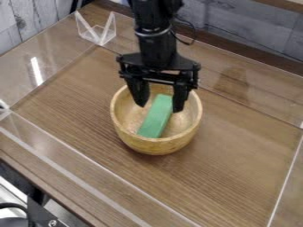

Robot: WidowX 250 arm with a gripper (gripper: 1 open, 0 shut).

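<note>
A round wooden bowl [124, 120] sits on the tabletop with a green oblong object [155, 116] lying inside it. My black gripper [158, 93] hangs over the bowl's back part, its two fingers spread apart on either side, near the upper end of the green object. I see nothing held between them. Whether the fingertips touch the bowl or the object is hard to tell.
The wooden table [236, 177] is mostly clear at right and left. A clear V-shaped stand [97, 27] stands at the back left, and another translucent white item is at the left edge. A dark cable runs behind the arm.
</note>
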